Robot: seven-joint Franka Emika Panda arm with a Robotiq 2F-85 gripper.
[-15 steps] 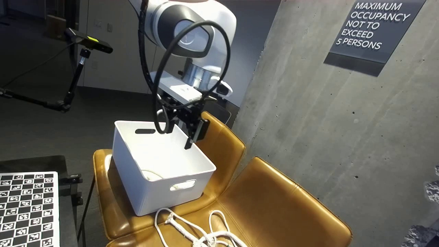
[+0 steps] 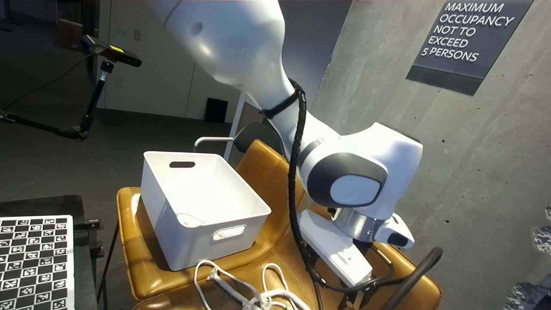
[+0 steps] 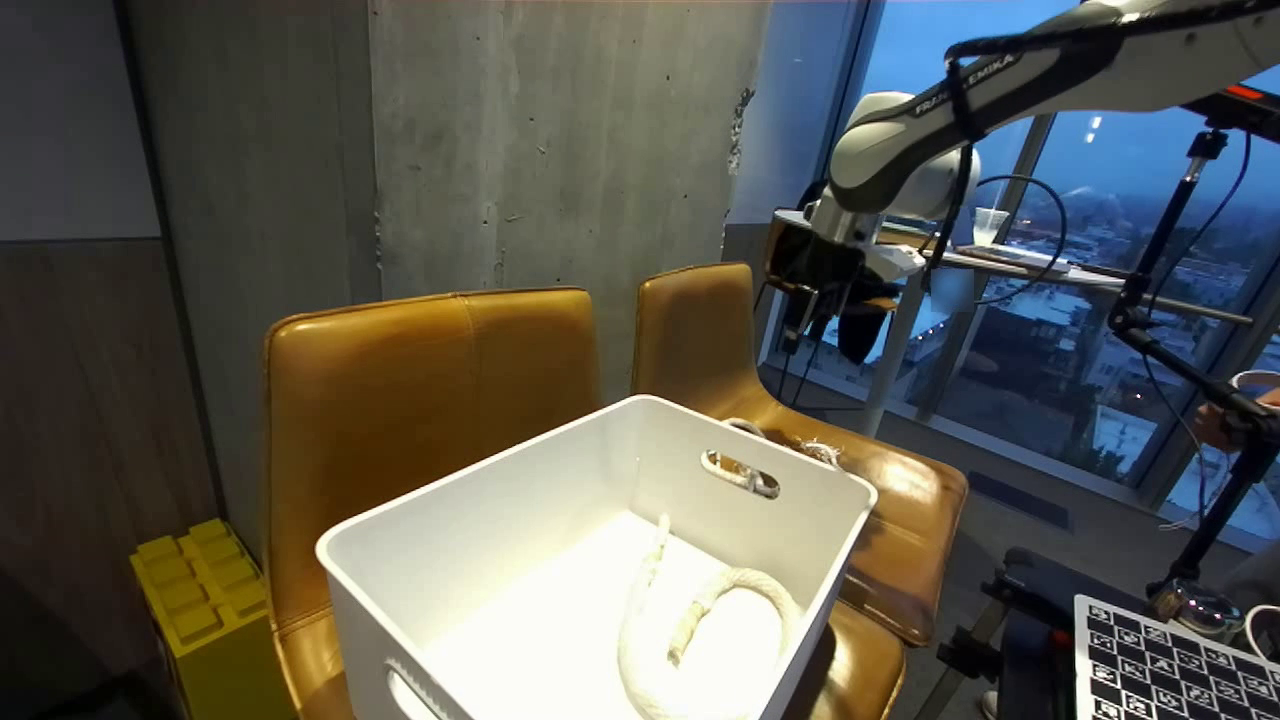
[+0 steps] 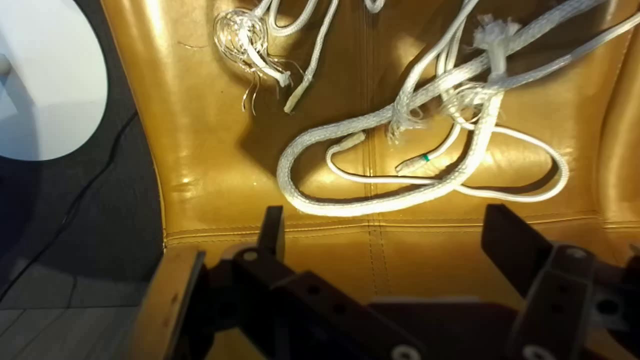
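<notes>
Several white ropes [image 4: 384,207] lie tangled on the seat of a tan leather chair [image 4: 216,180], some with frayed ends. In the wrist view my gripper stands open over this seat, its fingers [image 4: 510,240] wide apart and nothing between them. The ropes lie beyond the fingertips in that view. On the neighbouring chair sits a white bin [image 3: 480,480] with handle holes. A thick piece of white rope [image 3: 642,648] rests on its floor. In exterior view 1 the fingertips are partly hidden by cables and the bottom of the frame.
Chair backs [image 3: 438,396] rise behind the seats, before a concrete wall [image 2: 465,155]. A checkered board [image 2: 36,263] lies on a dark stand at the left. A camera on a jointed stand [image 2: 95,98] is behind it. A black cable loops beside my arm.
My arm has moved from above the bin to over the other chair, rightward and lower in exterior view 1. The bin and the ropes on the seat look unmoved.
</notes>
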